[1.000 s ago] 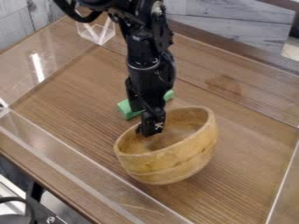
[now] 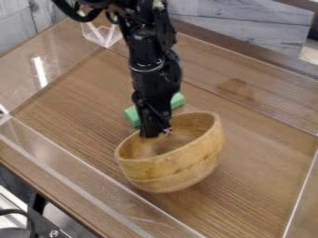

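A wooden bowl (image 2: 170, 167) hangs from my gripper above the table, its far rim tilted up on the right side. My black gripper (image 2: 154, 128) reaches down at the bowl's back left rim, its tips partly hidden by the rim; it holds the rim. Behind it lies a green block (image 2: 132, 114), partly hidden by the gripper and arm.
The wooden table (image 2: 244, 158) is clear to the right and left. A clear container (image 2: 99, 30) sits at the back left edge, a pale board (image 2: 248, 28) runs along the back, and a cable shows at the front left.
The gripper has risen slightly, and the bowl has shifted a little, its right side moving from its earlier position toward the viewer's left and up.
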